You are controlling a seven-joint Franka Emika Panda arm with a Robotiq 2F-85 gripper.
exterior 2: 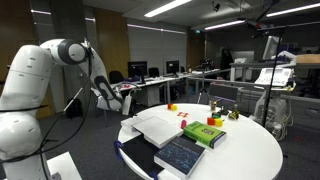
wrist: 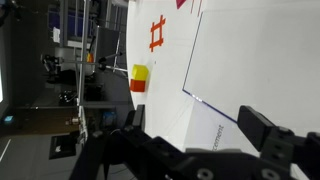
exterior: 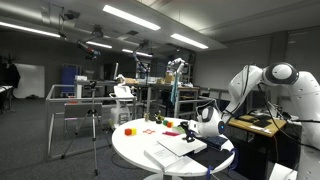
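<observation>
My gripper stands open in the wrist view, its two dark fingers well apart, with nothing gripped between them. Below it lie a white table and a large flat white panel (wrist: 255, 55) with a dark edge. In the second exterior view the panel (exterior 2: 160, 130) lies near the arm's side of the round table. A dark-topped flat box (exterior 2: 180, 155) is at the front edge, with a green box (exterior 2: 203, 135) to its right. Whether the fingers touch the panel cannot be told.
Red and yellow blocks (wrist: 139, 78) and a red-orange grid-shaped piece (wrist: 157, 33) lie on the table (exterior 2: 255, 150) beyond the panel. A tripod (exterior: 95, 120) stands beside the table. The table's right part is clear in the second exterior view.
</observation>
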